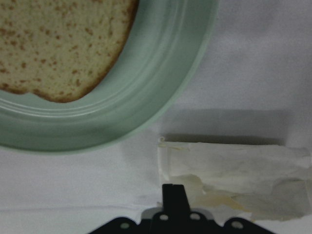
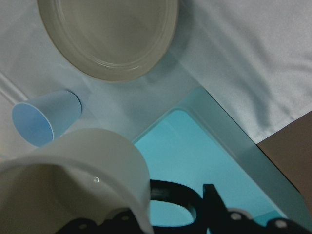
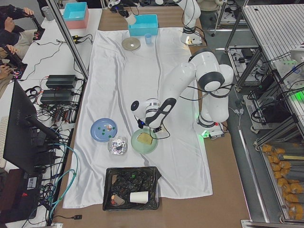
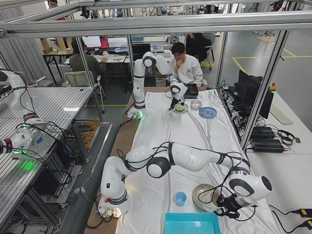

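In the left wrist view my left gripper is low over the cloth by a crumpled white paper wrapper (image 1: 234, 170), beside a green plate (image 1: 195, 58) holding a bread slice (image 1: 63, 44); whether the gripper is open or shut is unclear. My right gripper carries a white mug (image 2: 97, 146) with a black handle, above a cyan bin (image 2: 190, 151). A beige plate (image 2: 109, 24) and a light blue cup (image 2: 58, 112) stand beside the bin.
A blue plate (image 3: 103, 123), a foil bowl (image 3: 117, 146) and a black lined bin (image 3: 131, 183) share the near half of the table. The middle of the white cloth is clear.
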